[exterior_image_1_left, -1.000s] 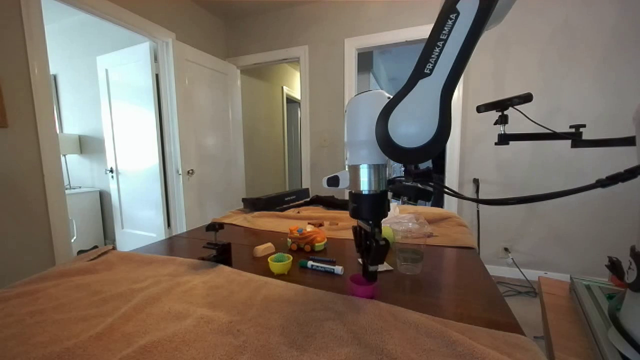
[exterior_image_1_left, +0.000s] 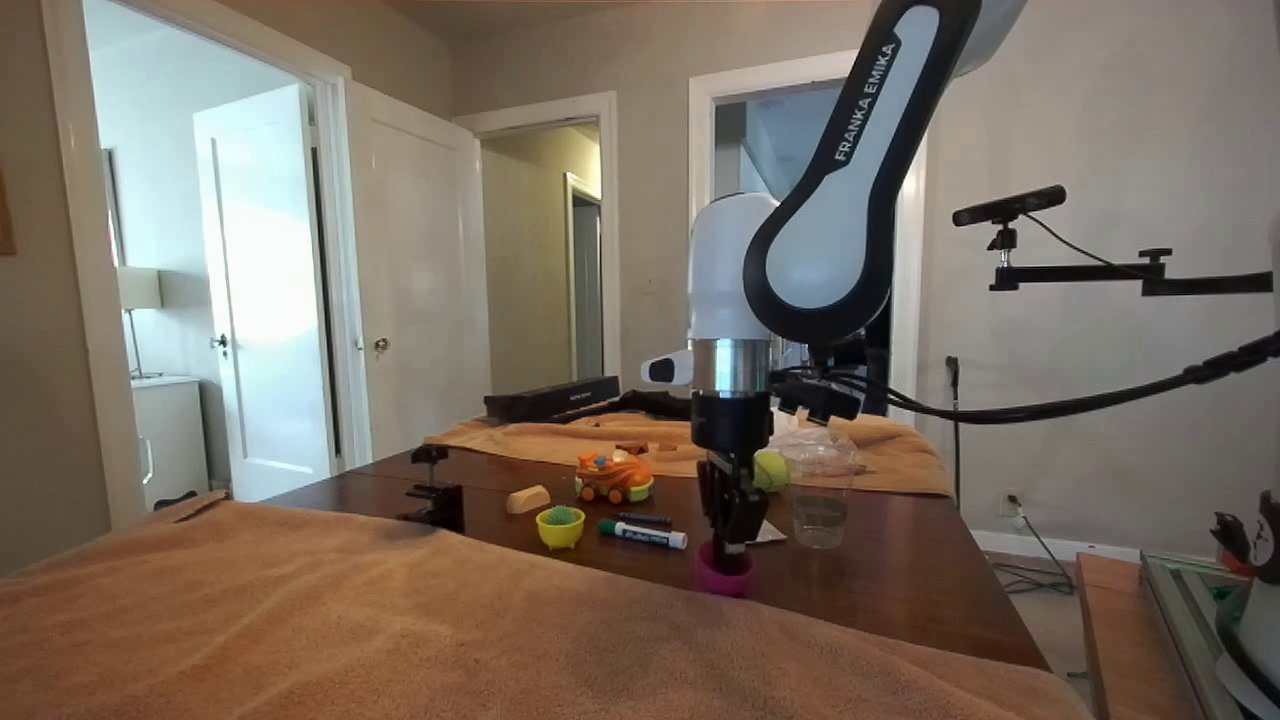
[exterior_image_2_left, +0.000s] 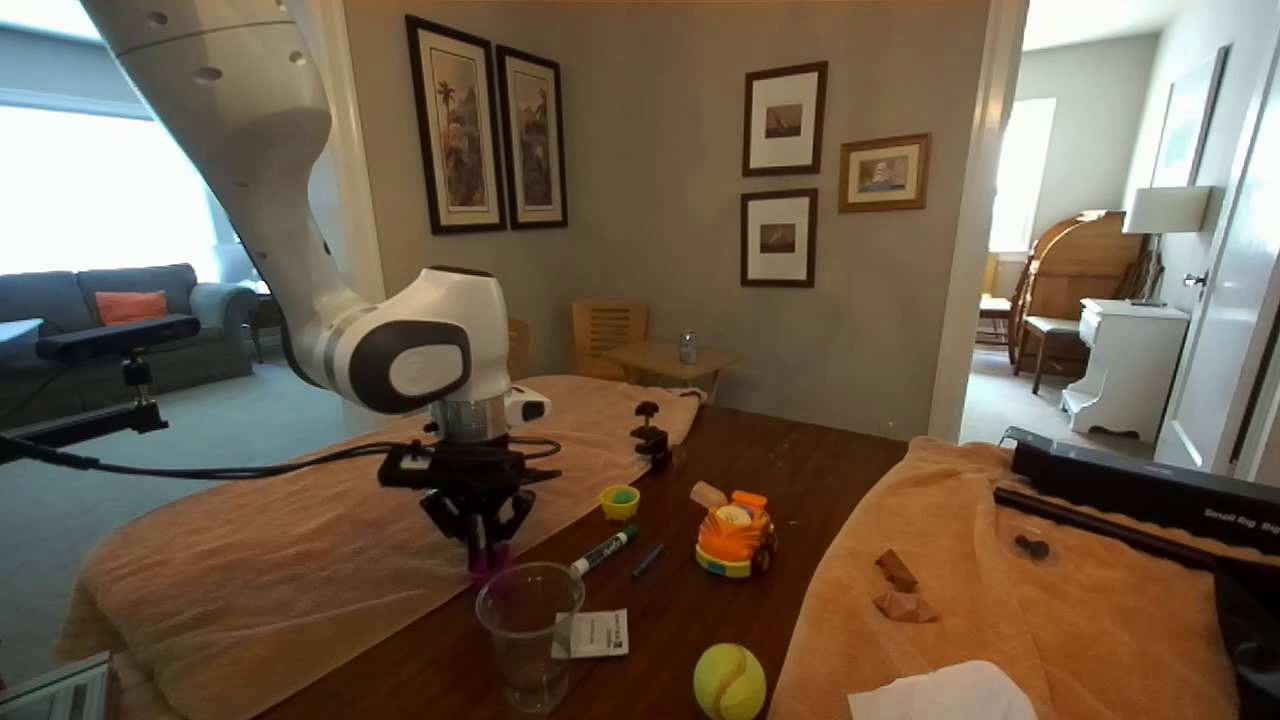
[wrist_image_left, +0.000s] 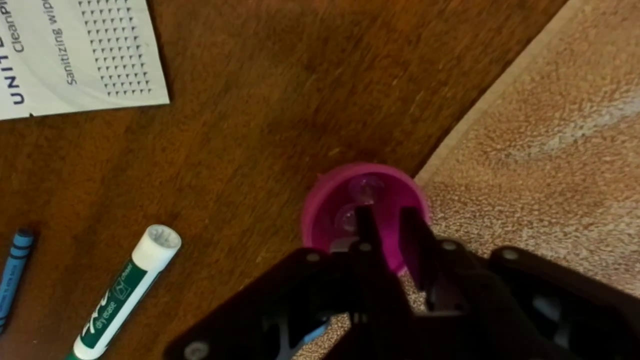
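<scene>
A small magenta cup (wrist_image_left: 316, 207) stands on the dark wooden table, close to the towel's edge. Seen from the wrist, some clear, roundish shapes (wrist_image_left: 366, 189) lie inside it. My gripper reaches down at the cup, its fingers partly apart with a narrow gap between them. One dark finger (wrist_image_left: 367, 231) overlaps the cup's inside, while the other overlaps its right-hand side. Whether either touches the cup, I cannot tell. In exterior view 1 the gripper (exterior_image_1_left: 726, 554) dips to the cup's rim, hiding part of it.
A clear plastic cup (exterior_image_2_left: 528, 654), a wipe packet (exterior_image_2_left: 600, 634), a green-and-white marker (exterior_image_2_left: 603, 551) and a blue crayon (exterior_image_2_left: 648, 559) lie near. Farther off are a yellow cup (exterior_image_2_left: 619, 504), an orange toy car (exterior_image_2_left: 734, 535) and a tennis ball (exterior_image_2_left: 729, 682).
My gripper has come down and slightly left in exterior view 1, from just above the magenta cup to its rim. The cup has not visibly moved.
</scene>
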